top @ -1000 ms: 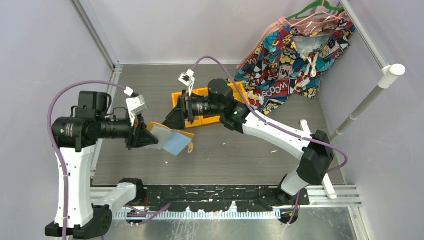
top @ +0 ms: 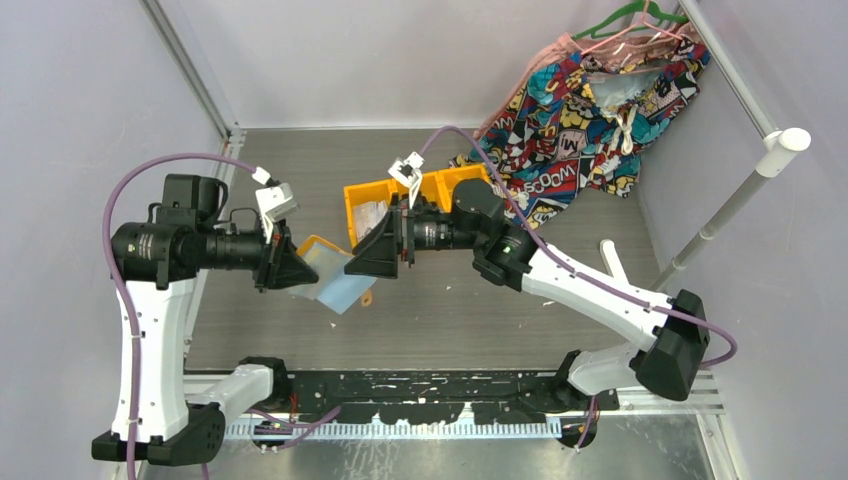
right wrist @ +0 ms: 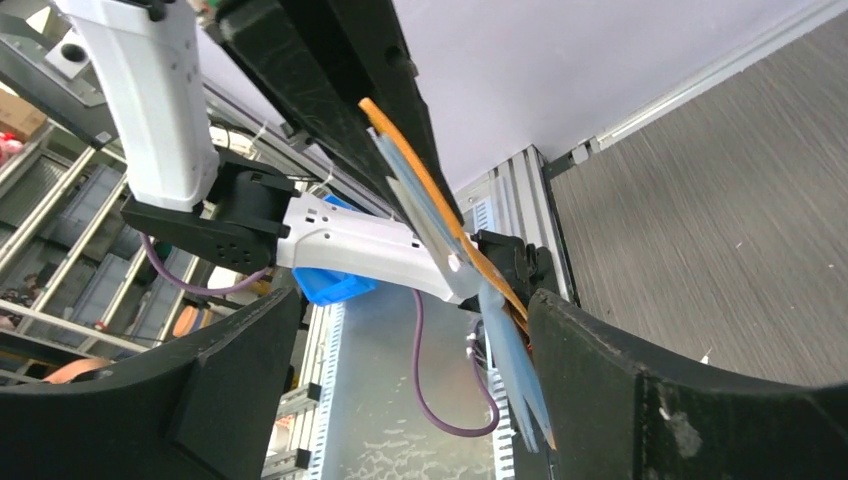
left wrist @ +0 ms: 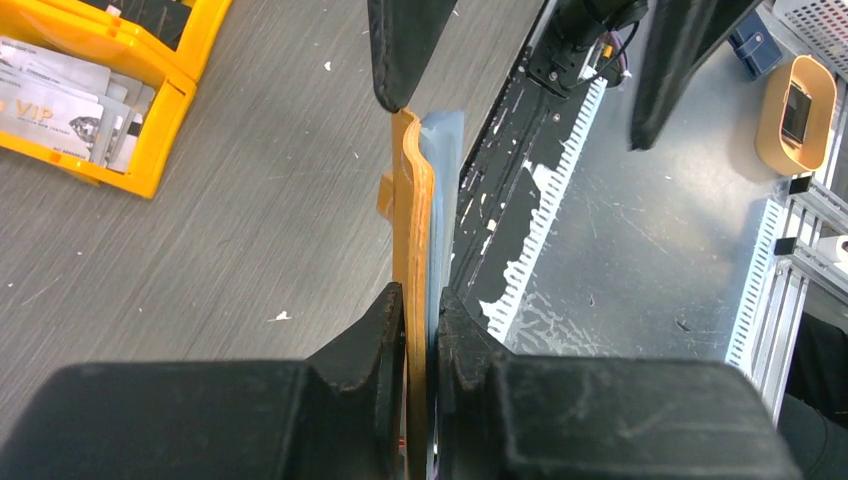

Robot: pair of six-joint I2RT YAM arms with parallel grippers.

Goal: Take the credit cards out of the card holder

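Observation:
The card holder (top: 340, 280), orange outside with pale blue and clear sleeves, is held edge-up by my left gripper (top: 300, 272); in the left wrist view its closed fingers grip the holder (left wrist: 415, 200). My right gripper (top: 360, 262) hangs open beside the holder's far end, its fingertips apart on either side in both wrist views, not visibly touching it. In the right wrist view the holder (right wrist: 510, 370) stands between the open fingers, its layers seen edge-on.
A yellow divided bin (left wrist: 160, 140) with white cards (left wrist: 50, 95) sits behind the arms on the grey floor. Patterned clothes (top: 590, 130) on hangers fill the back right. The floor right of centre is mostly clear.
My right gripper has shifted right and toward the front from near the bin. The left gripper and holder moved slightly, the holder's blue end swinging a little.

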